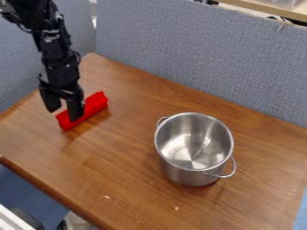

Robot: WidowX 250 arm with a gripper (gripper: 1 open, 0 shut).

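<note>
A red elongated block (pixel 92 107) lies diagonally on the left part of the wooden table. My black gripper (pixel 64 104) is lowered onto it from above, its fingers over the block's left half. Whether the fingers are closed on the block is hard to tell at this size. A steel pot (pixel 193 144) with two side handles stands upright on the right part of the table, apart from the block.
The table (pixel 132 189) is otherwise clear, with free room in the middle and front. Grey padded partitions (pixel 204 54) border it at the back and left.
</note>
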